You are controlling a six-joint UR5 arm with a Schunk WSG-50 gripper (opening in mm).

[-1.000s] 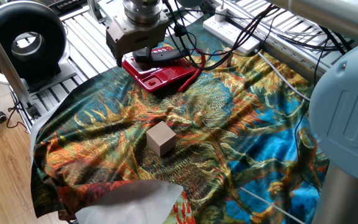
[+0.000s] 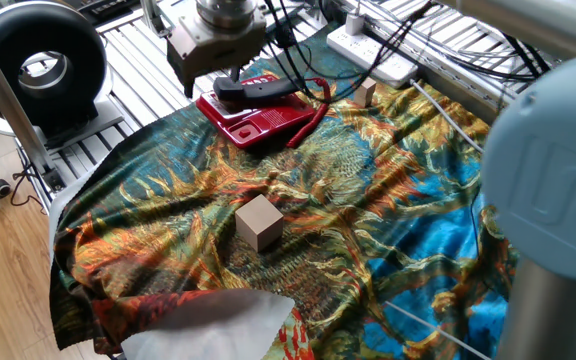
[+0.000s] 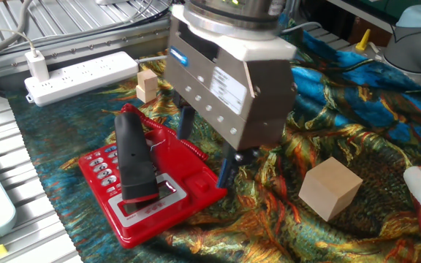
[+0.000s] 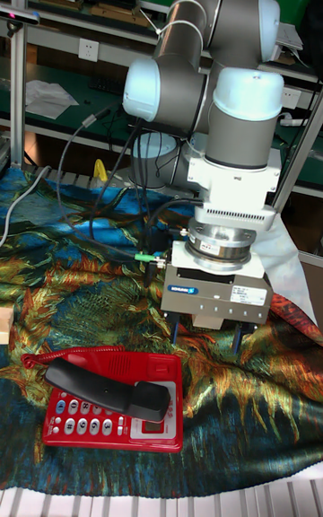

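Note:
A red desk telephone (image 3: 196, 183) lies on the patterned cloth, its black handset (image 3: 134, 164) resting across the top. My gripper (image 3: 207, 146) points down with its two fingers (image 3: 229, 169) spread apart and nothing visible between them. In the second exterior view it overlaps the phone's edge nearest the large block; the third view shows the gripper (image 4: 206, 333) above the cloth, to one side of the phone (image 4: 115, 363). In the first view the gripper (image 2: 211, 84) is at the top, near the handset (image 2: 258, 92). A plain wooden cube (image 2: 259, 223) sits alone on the cloth.
Small wooden blocks (image 3: 147, 86) stand beyond the phone, near a white power strip (image 3: 82, 79). Dark cables (image 2: 398, 45) hang by the arm. Folded cloth with a pale underside (image 2: 213, 328) lies at the near edge. Open cloth surrounds the cube.
My gripper has shifted slightly in the first view, and the arm's blue-capped joint has moved a little left. The phone and the cube stay where they were.

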